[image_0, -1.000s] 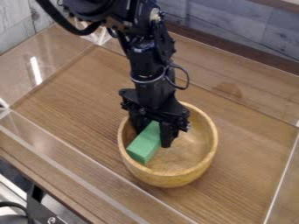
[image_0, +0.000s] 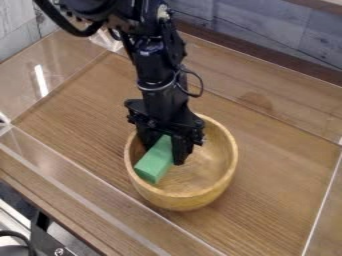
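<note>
My black arm reaches down from the top centre to a tan bowl (image_0: 205, 184) on the wooden table. The gripper (image_0: 163, 142) is low inside the bowl's rim, shut on a green block (image_0: 155, 161) that lies slanted in the left part of the bowl. The fingertips are partly hidden by the gripper's body and the block.
Bare table (image_0: 274, 165) is free to the right and at the upper left. A dark gap with cables lies past the table's edge at the bottom left. A raised ledge runs along the top right.
The gripper and arm have shifted slightly left, and the bowl appears to have moved a little left with them. The block still sits in the bowl.
</note>
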